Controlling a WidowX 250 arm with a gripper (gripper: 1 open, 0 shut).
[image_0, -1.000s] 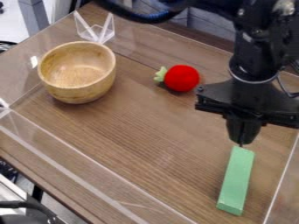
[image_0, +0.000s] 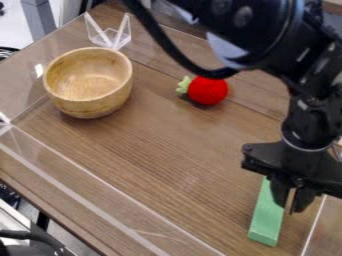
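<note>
The black robot arm reaches down from the top to the right side, where its gripper (image_0: 297, 194) hangs low over the upper end of a green bar (image_0: 265, 224) lying on the wooden table. The fingers look close together, and I cannot make out anything between them; the bar's upper end is partly hidden behind them.
A wooden bowl (image_0: 88, 82) sits at the upper left of the table (image_0: 147, 170). A red tomato-like object (image_0: 209, 90) with a green top lies at the upper middle. The middle and lower left of the table are clear.
The gripper has moved downward and slightly right, from above the green bar to low over its upper end. The bar, bowl and red object have not visibly moved.
</note>
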